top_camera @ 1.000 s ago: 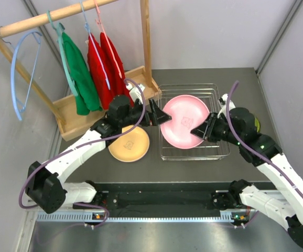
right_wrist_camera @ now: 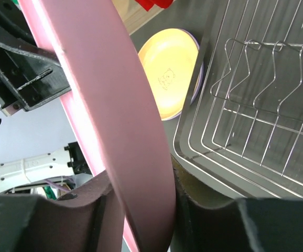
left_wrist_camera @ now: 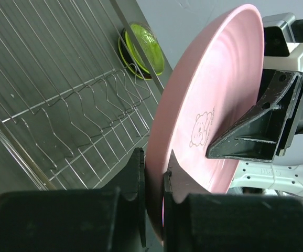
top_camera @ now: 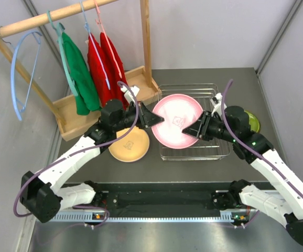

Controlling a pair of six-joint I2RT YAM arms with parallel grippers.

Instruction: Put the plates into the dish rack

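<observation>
A pink plate [top_camera: 178, 121] with a small bear drawing is held up above the wire dish rack [top_camera: 196, 155], spanning the gap between my two arms. My left gripper is shut on its near rim, one finger on each face. At the opposite rim, my right gripper has its fingers parted more widely, with the plate's edge between them; whether both pads touch it is hard to tell. A yellow plate [top_camera: 129, 145] lies on the counter left of the rack, with a purple rim [right_wrist_camera: 197, 84] showing under it.
Green dishes [left_wrist_camera: 146, 50] stand beyond the rack's right side. A wooden clothes stand [top_camera: 146, 44] with red and green garments rises at the back left. The rack's wire slots [right_wrist_camera: 267, 84] look empty where they show.
The pink plate has shifted a little to the left, and both grippers with it. The left gripper's fingers, spread around the rim before, have come together on it.
</observation>
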